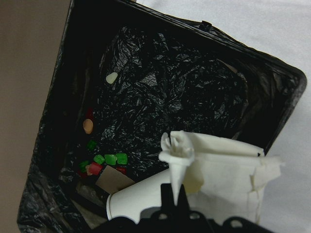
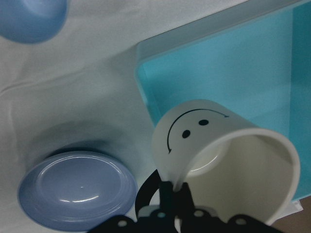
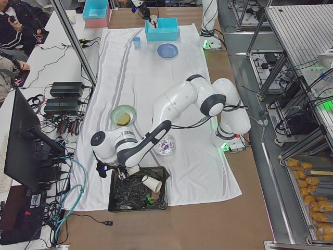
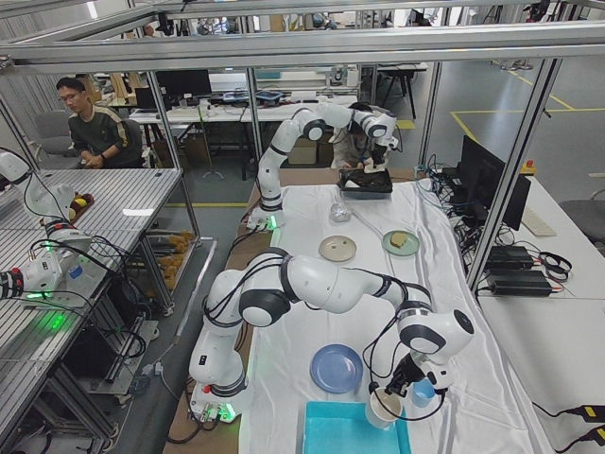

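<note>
My left gripper is shut on a crumpled white paper piece (image 1: 228,189), holding it over the black lined bin (image 3: 138,205), where a white paper cup (image 1: 131,199), cardboard and small coloured pieces lie. My right gripper is shut on the rim of a white mug (image 2: 194,116) with a smiley face, above the edge of the blue bin (image 2: 228,68). A blue cup (image 2: 29,17) and a blue plate (image 2: 77,189) are nearby.
A green plate (image 3: 114,114) with a yellow item, a beige plate (image 4: 337,249) and a clear bundled item (image 3: 165,146) lie on the white cloth. A monitor and cables line one side.
</note>
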